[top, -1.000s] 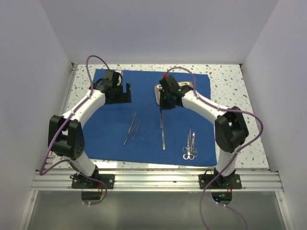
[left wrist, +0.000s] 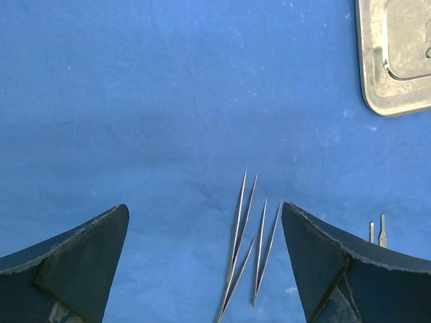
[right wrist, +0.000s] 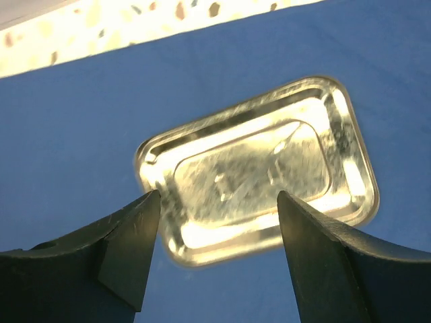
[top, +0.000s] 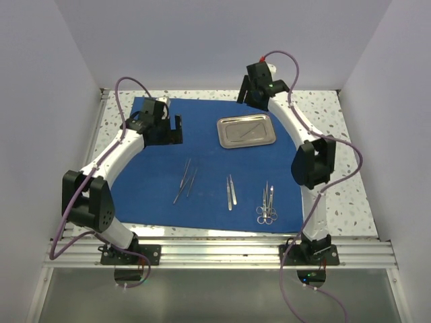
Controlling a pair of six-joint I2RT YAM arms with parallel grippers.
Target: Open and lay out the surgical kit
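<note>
The metal tray [top: 246,145] lies on the blue cloth [top: 202,121]; a thin item [top: 250,130] seems to be in it, blurred by glare in the right wrist view. Two slender scalpel-like tools [top: 229,194] rest side by side on the cloth below the tray. Left of them are slim tweezers [top: 182,182] and a smaller pair [top: 192,182]. Scissors-like tools [top: 265,208] lie close together at the front right. Over the back left cloth, my left gripper [top: 178,129] is open and empty. My right gripper [top: 244,93] hangs behind the tray, fingers apart, nothing between them.
Speckled tabletop [top: 330,128] borders the cloth, with walls on either side and behind. Bare cloth lies between the tray and the left gripper. A metal rail [top: 215,252] runs along the front.
A second ago my right gripper held a slim tool above the cloth; that tool now lies beside the other one. The right gripper has moved up past the tray, uncovering it. The left arm barely shifted.
</note>
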